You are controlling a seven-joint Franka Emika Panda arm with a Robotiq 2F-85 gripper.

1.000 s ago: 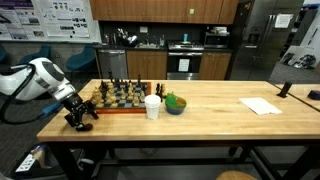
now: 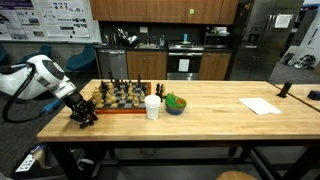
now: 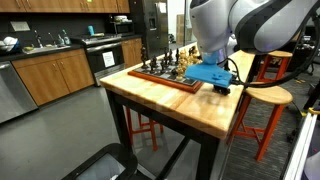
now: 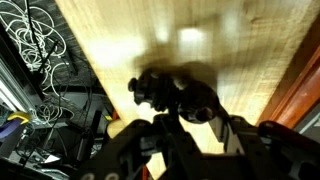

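Observation:
A dark chess piece [image 4: 172,90] with a round base shows in the wrist view, tilted on its side, its base nearest my fingers. My gripper is shut on it, close above the light wooden table [image 4: 118,45]. In exterior view 1 the gripper [image 2: 86,116] hangs at the table's left end, in front of the chessboard [image 2: 128,111], and the piece cannot be told apart from the dark fingers. Exterior view 2 has the gripper [image 3: 222,86] just beyond the board's edge.
The red-brown rim of the chessboard [image 3: 178,83] lies close by, with several standing pieces on it. A white cup [image 2: 152,107] and a bowl [image 2: 175,106] with green contents stand right of the board. Beyond them the table is mostly clear, apart from white paper [image 2: 260,105].
Over the last second my gripper has risen a little from the tabletop and shifted slightly toward the board. The board and cup have stayed in place.

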